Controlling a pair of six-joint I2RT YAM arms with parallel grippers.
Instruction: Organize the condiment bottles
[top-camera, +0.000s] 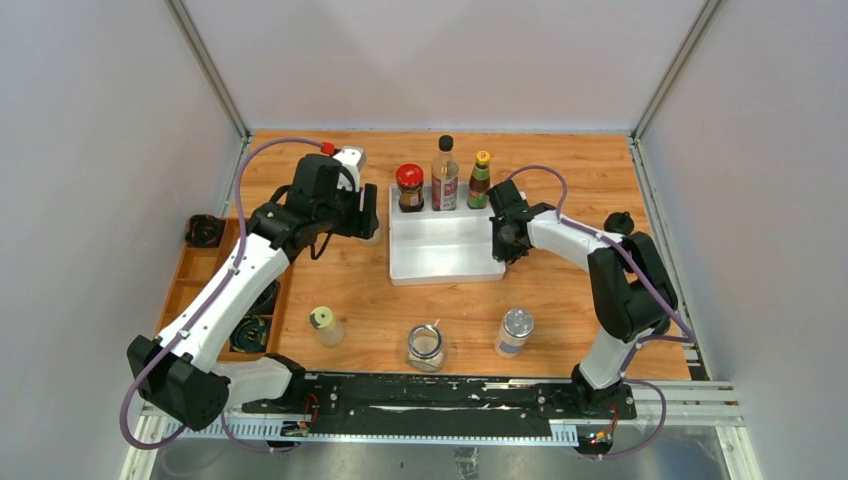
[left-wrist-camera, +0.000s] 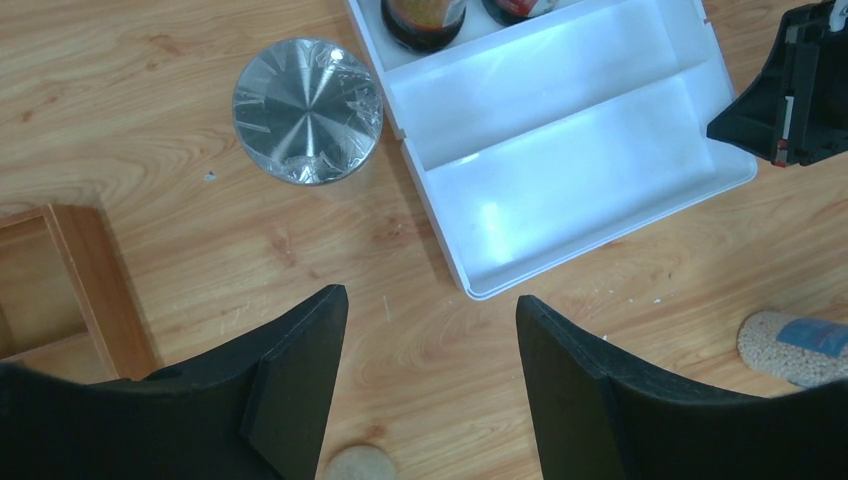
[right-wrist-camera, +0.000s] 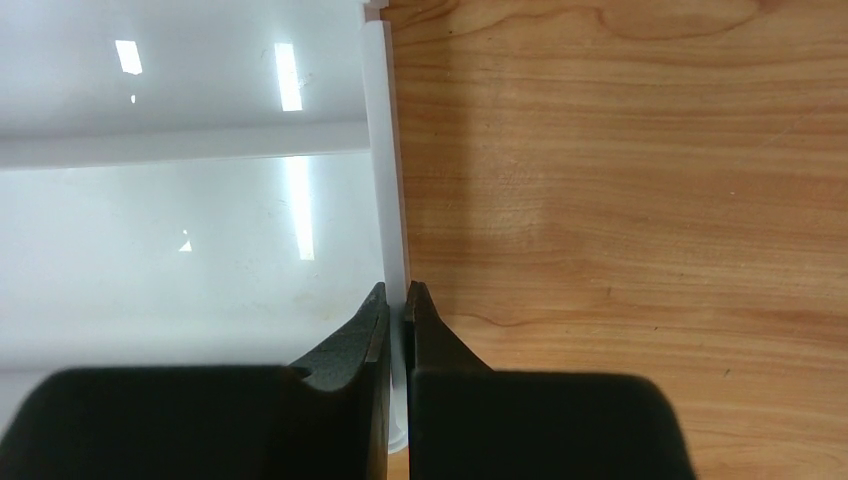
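Note:
A white two-step tray (top-camera: 440, 262) lies mid-table. On its back step stand a red-lidded jar (top-camera: 410, 188), a clear bottle with a black cap (top-camera: 445, 180) and a yellow-capped bottle (top-camera: 480, 182). My right gripper is shut on the tray's right side wall, the thin rim between its fingers. Left of the tray, my left gripper hangs open over the table with nothing between its fingers. A silver-lidded container (left-wrist-camera: 308, 110) stands close to the tray's left side; in the top view the left arm mostly hides it.
Along the front stand a pale green-capped bottle (top-camera: 326, 326), an open glass jar (top-camera: 426, 350) and a silver-capped shaker (top-camera: 514, 333). A wooden compartment box (top-camera: 200, 268) sits at the left. Bare table lies between tray and front row.

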